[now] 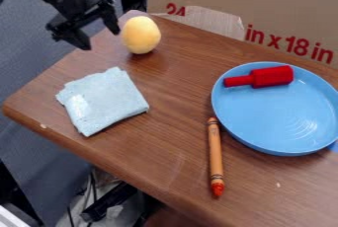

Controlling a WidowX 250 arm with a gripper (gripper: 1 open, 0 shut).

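Note:
My black gripper (97, 36) hangs at the upper left over the table's far edge, its fingers apart and empty, left of a pale yellow egg-shaped object (141, 34). A folded light-blue cloth (103, 101) lies on the wooden table below it. At the right, a blue plate (275, 124) holds a red bottle-shaped object (268, 76). An orange crayon (215, 157) lies beside the plate.
A large cardboard box (244, 4) stands along the back, behind the table (158, 172). The middle of the table between cloth and plate is clear. The floor shows at the left beyond the table's edge.

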